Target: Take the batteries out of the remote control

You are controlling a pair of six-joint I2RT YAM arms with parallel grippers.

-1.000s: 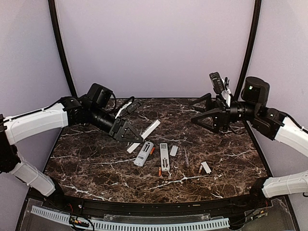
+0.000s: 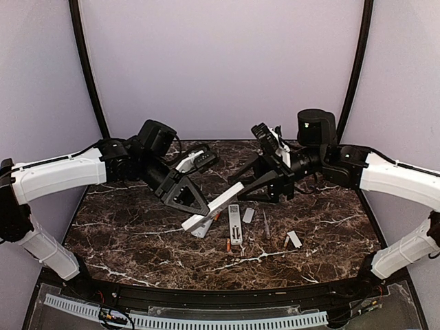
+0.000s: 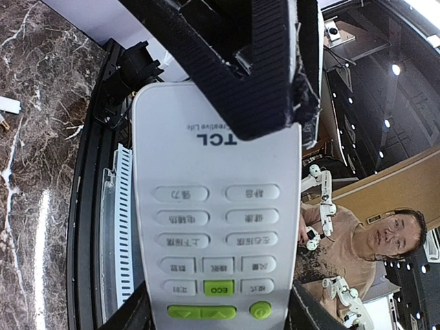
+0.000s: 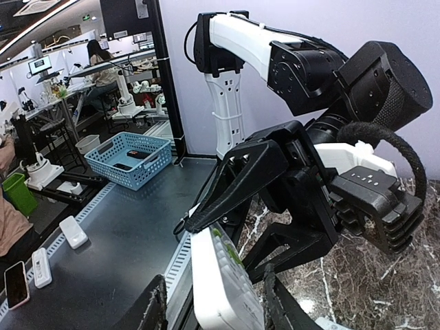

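A white TCL remote (image 3: 217, 165) hangs tilted in the air, its buttons turned toward the left wrist camera. My left gripper (image 2: 201, 212) is shut on its lower part. At the raised end, my right gripper stands part open, with the remote's end (image 4: 213, 289) between its fingers; a dark finger (image 3: 258, 89) crosses the face near the logo. Whether it touches is unclear. The back of this remote is hidden. On the table lie a second remote (image 2: 235, 225) with its battery compartment bared and another remote (image 2: 201, 229), partly covered by the held one.
Orange batteries lie about, one (image 2: 228, 245) near the middle and one (image 2: 287, 241) beside a white cover (image 2: 294, 238). Another cover (image 2: 248, 215) and a thin pointed tool (image 2: 266, 224) are right of centre. Free room spreads over the table's left and front.
My right gripper has moved left to the raised end of the held remote. The left gripper has shifted right and slightly up, still carrying the remote.
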